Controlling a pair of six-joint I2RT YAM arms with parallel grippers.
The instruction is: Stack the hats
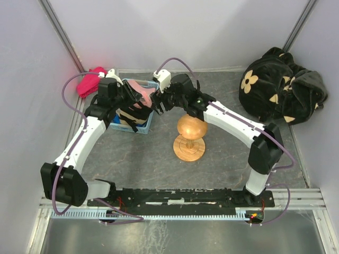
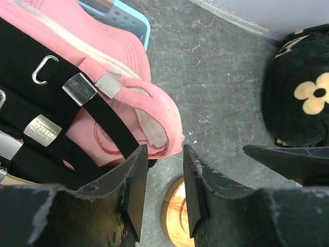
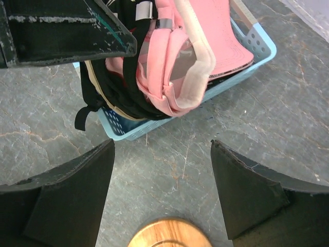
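Observation:
A pink cap with a pale band [image 2: 154, 118] sits with black strapped items [image 2: 41, 103] in the blue basket [image 3: 110, 126] at the back left. My left gripper [image 1: 130, 92] is over the basket at the pink cap; in its wrist view the fingertips are apart at the cap's edge, and they grip nothing. My right gripper [image 1: 159, 106] hangs just right of the basket, open, facing the pink cap, with nothing between its fingers. A wooden stand with a round top [image 1: 192, 126] stands right of centre.
A red cloth [image 1: 89, 83] lies at the back left. A black flowered plush item [image 1: 275, 84] fills the back right. The grey floor between the basket and the front edge is clear.

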